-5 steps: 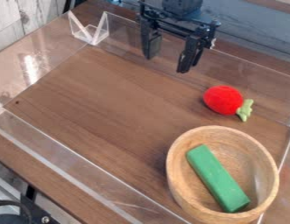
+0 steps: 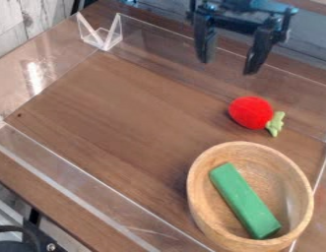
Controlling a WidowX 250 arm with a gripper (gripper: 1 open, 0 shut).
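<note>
My gripper (image 2: 231, 51) hangs at the top right of the view, above the back of the table, open, its two dark fingers apart with nothing seen between them. Below it and a little right lies a red vegetable (image 2: 251, 111) with a green top, like a radish or strawberry toy. At the lower right a round wooden bowl (image 2: 202, 194) holds a green block (image 2: 241, 200).
The wooden table (image 2: 112, 118) is clear in its middle and left. Clear low walls run along its edges, with a clear bracket (image 2: 102, 31) at the back left. A black cable or part lies beyond the near-left edge.
My gripper has moved to the right and up in the view. The vegetable, bowl and block have not moved.
</note>
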